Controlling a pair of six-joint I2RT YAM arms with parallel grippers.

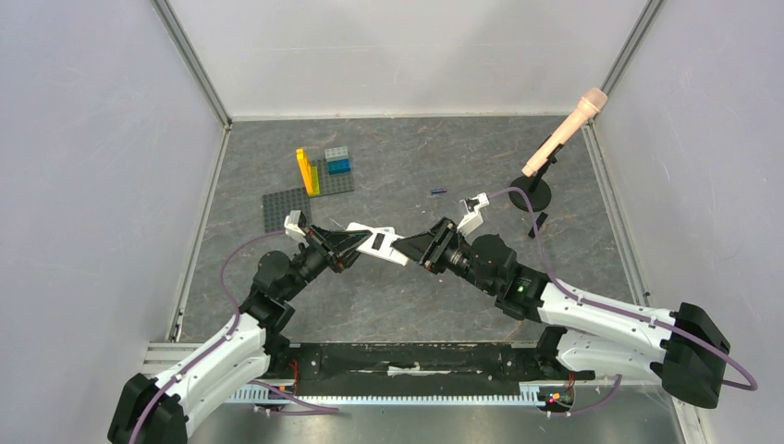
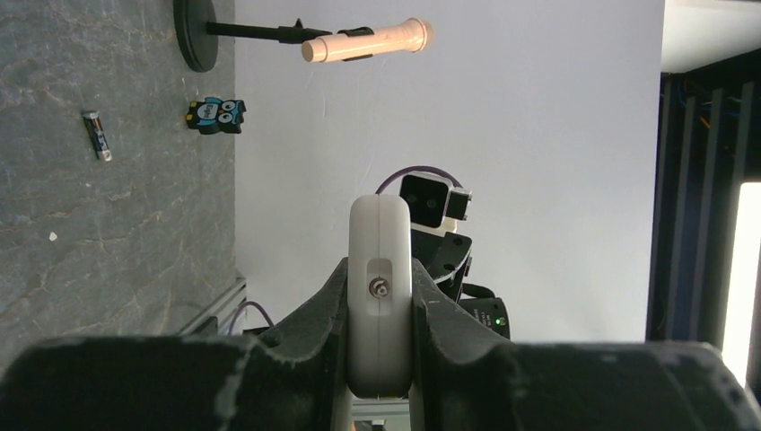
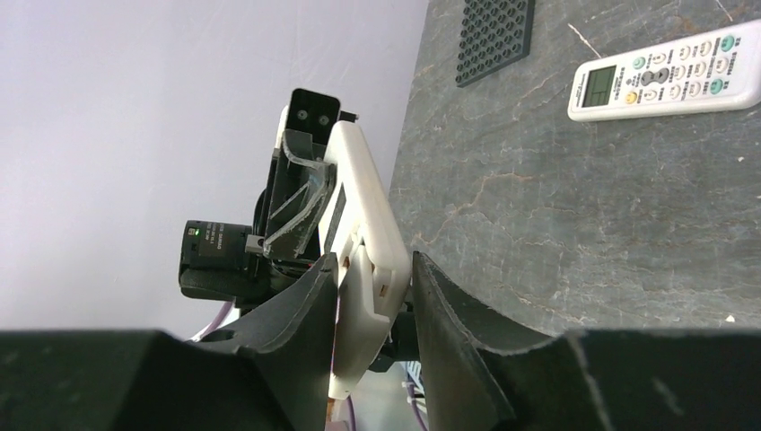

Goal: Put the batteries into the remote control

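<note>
Both grippers hold a white remote body (image 1: 379, 242) above the middle of the floor. My left gripper is shut on it, seen end-on with a screw in its face in the left wrist view. In the right wrist view my right gripper is shut at the other end, on white plastic at the remote's end; whether that is its cover or a battery bay part I cannot tell. A loose battery (image 2: 96, 136) lies on the floor, also small in the top view (image 1: 438, 191). A second white remote (image 3: 664, 76) lies face up beneath.
Brick baseplates (image 1: 285, 209) with yellow and blue bricks stand at back left. A pink microphone (image 1: 564, 129) on a black stand is at back right, near an owl-shaped object (image 2: 215, 115). The floor in front of the arms is clear.
</note>
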